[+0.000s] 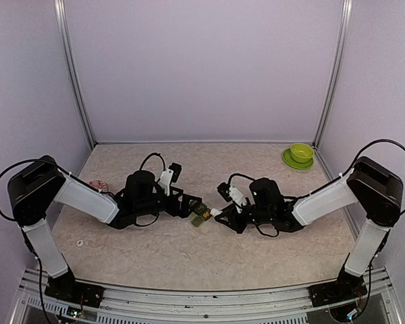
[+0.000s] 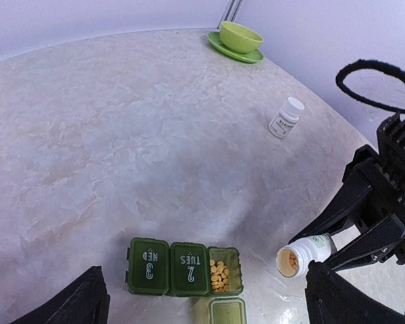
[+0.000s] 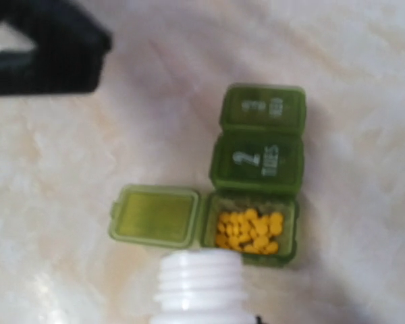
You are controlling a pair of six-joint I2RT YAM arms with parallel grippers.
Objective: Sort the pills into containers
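A green pill organizer (image 2: 190, 270) lies on the table. Its WED and TUES lids are closed. At its end, one compartment (image 3: 250, 229) stands open, holding several orange pills, its lid (image 3: 155, 216) folded out flat. My right gripper is shut on a white bottle (image 2: 300, 260), tipped with its open mouth toward the organizer and orange pills inside. Bottle and organizer are apart. My left gripper is open around the organizer's near side in its own view, nothing visibly held. A second, capped white bottle (image 2: 282, 123) stands upright farther back.
A green bowl (image 1: 301, 152) sits on a green plate (image 1: 289, 162) at the back right. Toward the left lie a red-patterned item (image 1: 98, 185) and a small white ring (image 1: 80, 243). The table's front and back middle are clear.
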